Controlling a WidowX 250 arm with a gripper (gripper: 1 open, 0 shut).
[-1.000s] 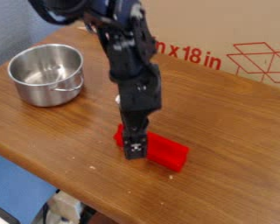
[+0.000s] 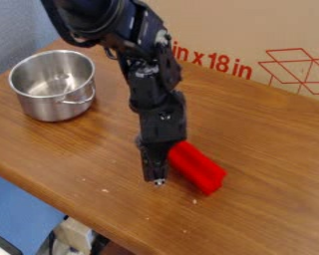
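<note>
My black gripper (image 2: 159,164) points down over the wooden table at the middle of the view. A red block (image 2: 197,168), long and box-like, lies on the table just right of the fingertips, slanting from upper left to lower right, its upper-left end partly hidden behind the gripper. I cannot tell whether the fingers are open or shut, or whether they touch the block.
A steel pot (image 2: 53,90) stands at the back left of the table. A cardboard panel (image 2: 269,40) with red print is behind. The right and front of the table are clear.
The red block has shifted right and turned steeper. My gripper has moved slightly left relative to it, now at the block's left side rather than over it.
</note>
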